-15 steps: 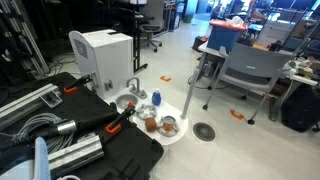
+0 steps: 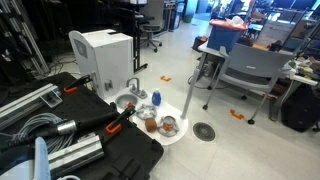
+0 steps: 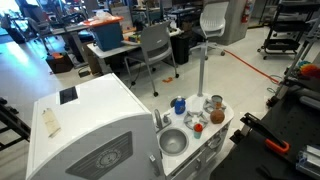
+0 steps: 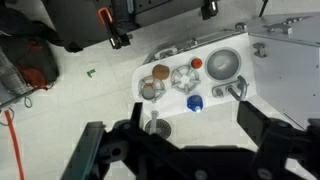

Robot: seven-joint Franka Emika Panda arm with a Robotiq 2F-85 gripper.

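A white toy kitchen counter [image 4: 213, 97] lies below my gripper, whose two dark fingers stand wide apart with nothing between them. Set into the counter are a round metal sink [image 4: 222, 65] and a faucet [image 4: 238, 88]. Beside the faucet is a blue item [image 4: 195, 102], also visible in the second exterior view as a blue bottle [image 3: 178, 105]. A small red item [image 4: 196, 62] sits close to the sink. Toward the other end are a brown round item [image 4: 160, 72] and a burner [image 4: 183, 78]. No fingers can be made out in the exterior views.
A tall white cabinet [image 2: 106, 62] stands at one end of the counter. The black table [image 2: 130, 158] in front carries cables and clutter. Behind are a grey chair [image 2: 250, 70] and open floor with a round drain [image 2: 204, 131].
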